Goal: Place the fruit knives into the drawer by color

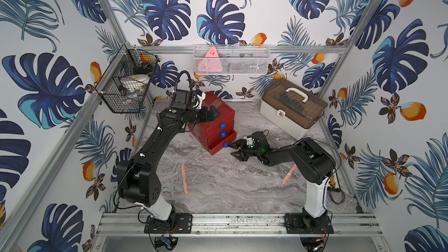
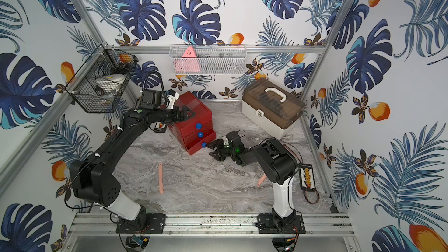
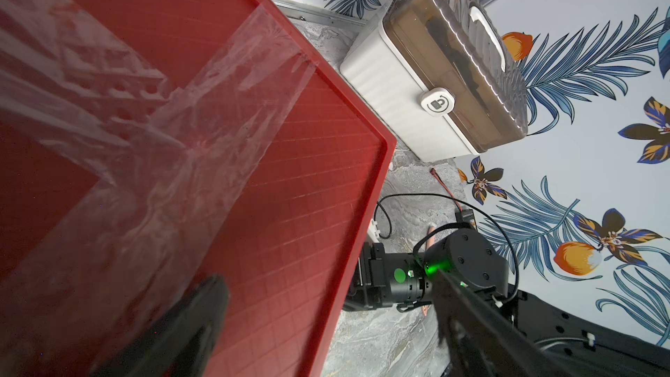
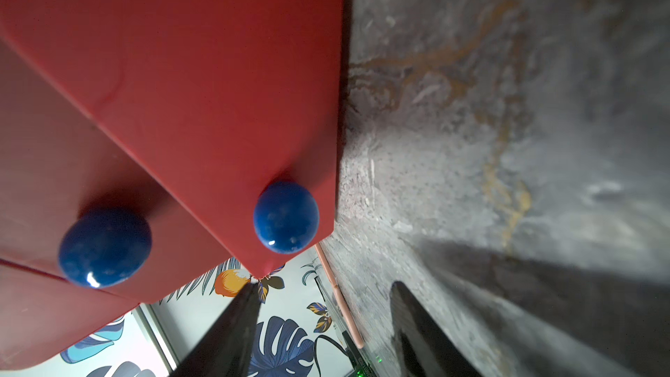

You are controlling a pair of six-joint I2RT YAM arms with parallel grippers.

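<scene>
A red drawer cabinet [image 1: 200,130] with three blue knobs stands left of centre; its bottom drawer [image 4: 230,97] appears pulled slightly out, with a blue knob [image 4: 286,217] on its front. My left gripper [image 1: 208,113] hangs open over the cabinet's top [image 3: 279,202]. My right gripper [image 1: 235,150] is open just right of the bottom knob, with nothing between its fingers. A long pink item [image 1: 184,177], probably a fruit knife, lies front left; another [image 2: 262,179] lies front right, partly behind my right arm.
A lidded toolbox [image 1: 289,112] stands back right. A white wire basket [image 1: 252,63] and a black wire basket [image 1: 126,88] hang on the rails. The front middle of the table is clear.
</scene>
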